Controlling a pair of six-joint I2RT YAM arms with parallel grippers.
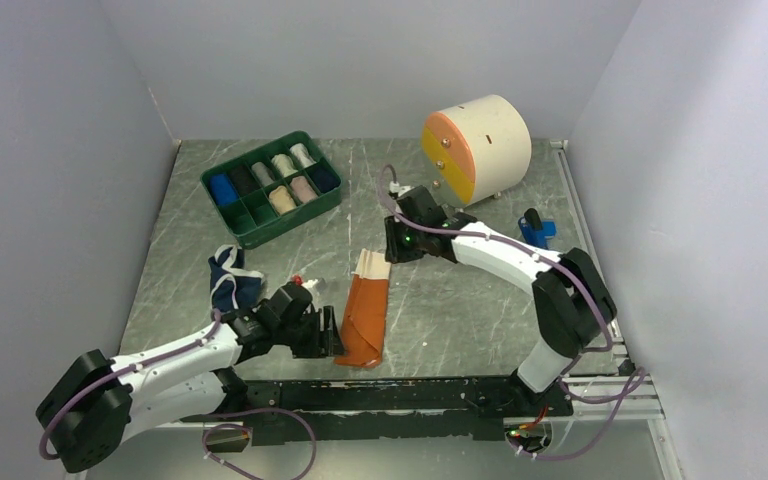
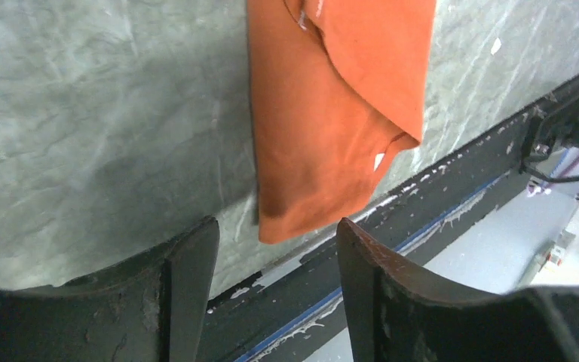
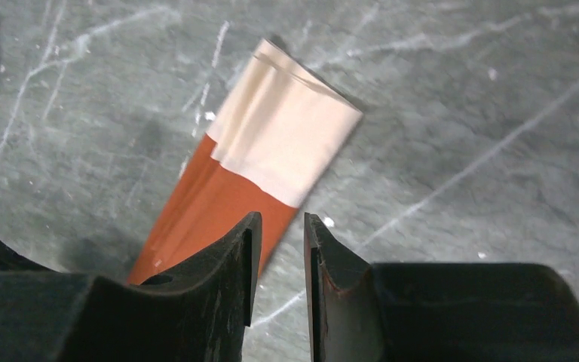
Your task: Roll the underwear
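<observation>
A long folded strip of orange underwear [image 1: 364, 318] lies flat on the table, its cream end [image 3: 294, 136] toward the back. In the left wrist view its near orange end [image 2: 317, 173] lies just beyond the fingertips. My left gripper is open beside this near end, with nothing between its fingers. Over by the cream end, my right gripper stands part open, its gap narrower and empty. The underwear's right long edge passes behind the right fingers [image 3: 250, 241] in that view.
A green divided box [image 1: 250, 236] with several rolled cloths stands at the back left. Dark blue cloth [image 1: 230, 280] lies by the left arm. A round drawer cabinet [image 1: 490, 150] and a blue item [image 1: 534, 232] are at the right. Table right of the strip is clear.
</observation>
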